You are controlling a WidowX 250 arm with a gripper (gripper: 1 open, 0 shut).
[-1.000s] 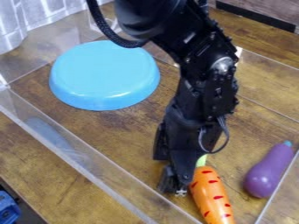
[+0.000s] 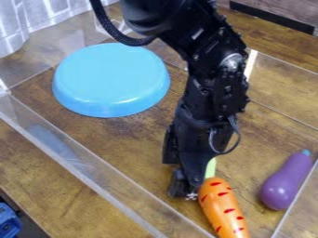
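Note:
My black gripper (image 2: pixel 187 182) hangs low over the wooden surface inside a clear-walled box, right at the green-topped end of an orange toy carrot (image 2: pixel 224 209) with red marks. The arm hides much of the gripper, and whether its fingers are open or shut is unclear. A purple toy eggplant (image 2: pixel 285 181) lies to the right, apart from the gripper.
A light blue upturned bowl or disc (image 2: pixel 110 85) sits at the upper left. A transparent wall (image 2: pixel 81 167) crosses the lower left, with a blue object (image 2: pixel 6 223) outside it. Bare wood (image 2: pixel 106 139) lies left of the gripper.
Over the last second my gripper has shifted very slightly to the left and up. The carrot has shifted very slightly to the left; the eggplant and blue disc look unmoved.

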